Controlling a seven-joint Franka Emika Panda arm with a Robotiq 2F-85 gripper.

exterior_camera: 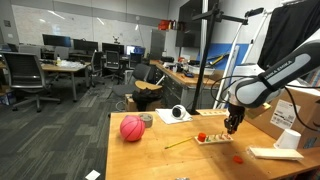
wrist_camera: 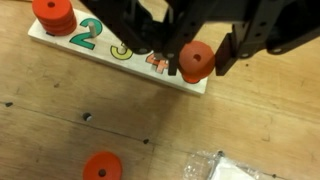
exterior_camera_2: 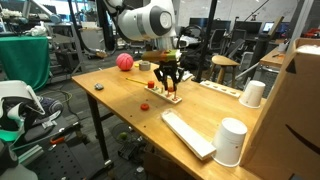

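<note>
A number board [wrist_camera: 120, 52] showing 2, 3 and 4 lies on the wooden table. At its left end, a short stack of red discs [wrist_camera: 54, 12] sits on the board. My gripper is shut on an orange disc [wrist_camera: 195, 62] with a hole in its middle, over the board's right end beside the 4. In exterior view 2 the black gripper [exterior_camera_2: 170, 76] is above the board [exterior_camera_2: 163, 96], with orange [exterior_camera_2: 171, 88] below its fingers. A loose red disc [wrist_camera: 103, 166] lies on the table in front of the board.
A white bar [exterior_camera_2: 190, 135] and white cup [exterior_camera_2: 231, 143] stand to one side, near a large cardboard box [exterior_camera_2: 283, 110]. A pink-red ball [exterior_camera: 132, 128], yellow stick [exterior_camera: 180, 143] and white headphones [exterior_camera: 179, 112] lie elsewhere. Some clear plastic [wrist_camera: 230, 170] is near the loose disc.
</note>
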